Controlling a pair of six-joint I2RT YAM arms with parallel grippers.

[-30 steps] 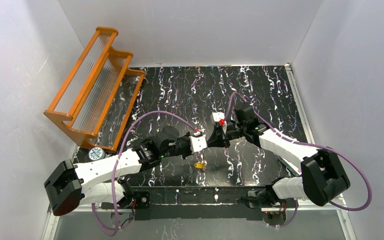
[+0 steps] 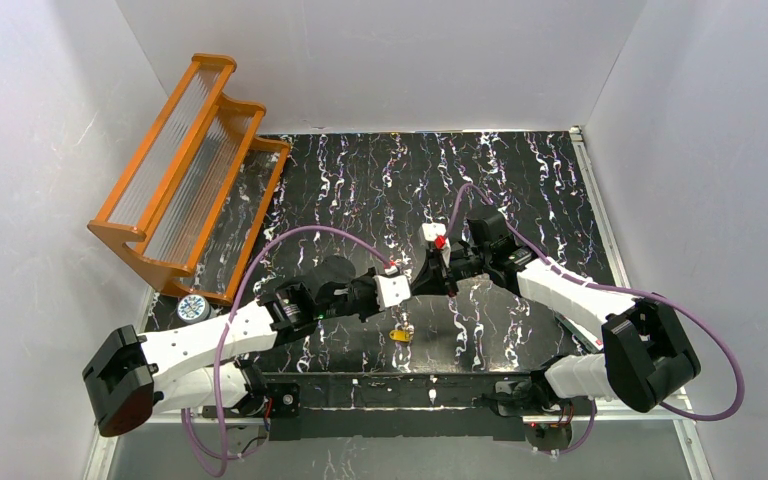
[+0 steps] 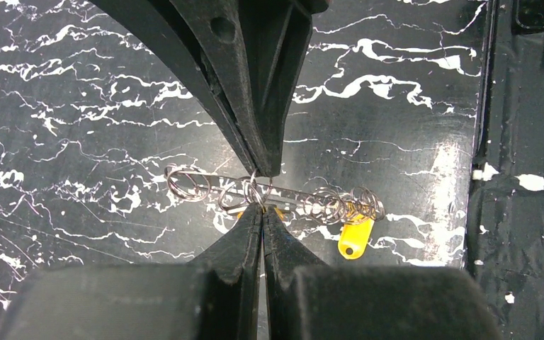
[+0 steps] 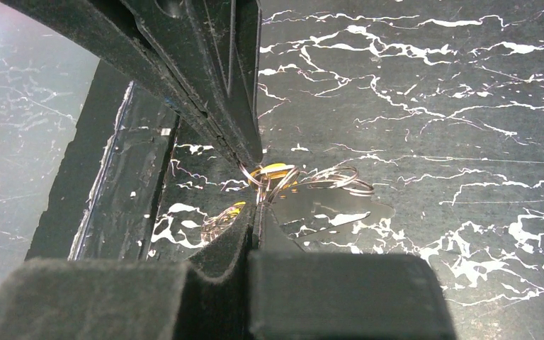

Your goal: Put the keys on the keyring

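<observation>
In the left wrist view, thin wire rings (image 3: 184,185) and keys form a loose string across the middle, with a yellow tag (image 3: 355,239) hanging at its right end. At the bottom my left gripper is shut, a thin ring wire at its tips. Just above, the shut right gripper meets wire of the same bunch. The right wrist view shows wire loops (image 4: 283,177) running between both grippers' tips, and a flat grey key (image 4: 326,205) to the right. Which ring each gripper pinches is hard to tell. From the top, the arms cover most of the bunch.
An orange wooden rack (image 2: 200,180) with clear panels stands at the left, a small round tin (image 2: 193,308) at its near end. Behind the arms, the black marbled table (image 2: 360,175) is clear. Its front edge (image 2: 390,376) lies close to the keys.
The left arm has shifted slightly to the left and nearer the front, widening the space between the wrists a little. The yellow tag has moved slightly forward. The right arm looks almost still.
</observation>
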